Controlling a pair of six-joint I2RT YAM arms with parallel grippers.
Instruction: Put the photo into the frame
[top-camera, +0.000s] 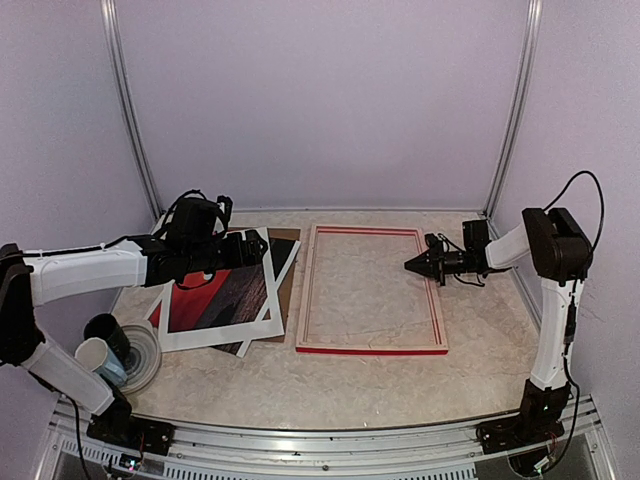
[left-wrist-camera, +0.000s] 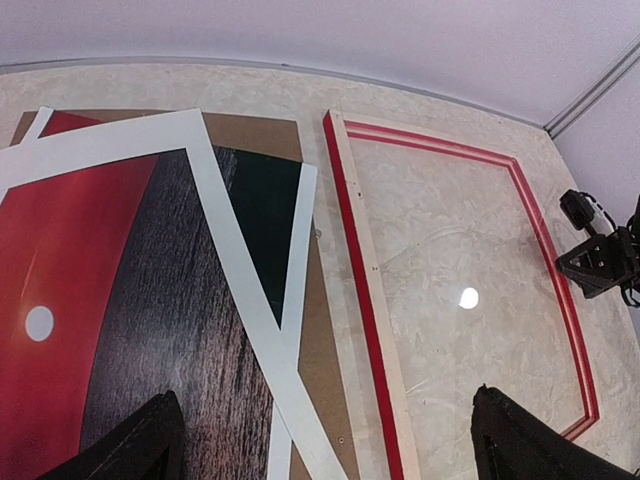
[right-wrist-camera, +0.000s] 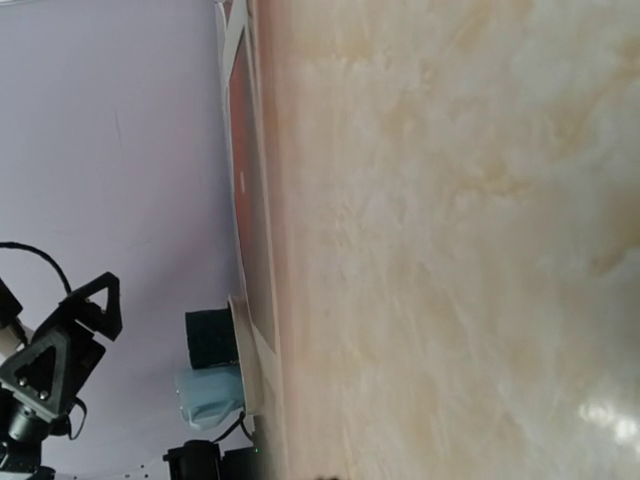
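Observation:
The empty frame, pale with red edging, lies flat in the middle of the table. Left of it lie stacked photos, the top one red and dark with a white border. My left gripper hangs over the photos; in the left wrist view its fingers stand wide apart with nothing between them. My right gripper is low at the frame's right side; its fingertips are hard to make out, and the right wrist view shows mostly table surface at a low angle.
A stack of plates with a dark mug and a light blue mug stands at the front left. The table in front of the frame and at the front right is clear.

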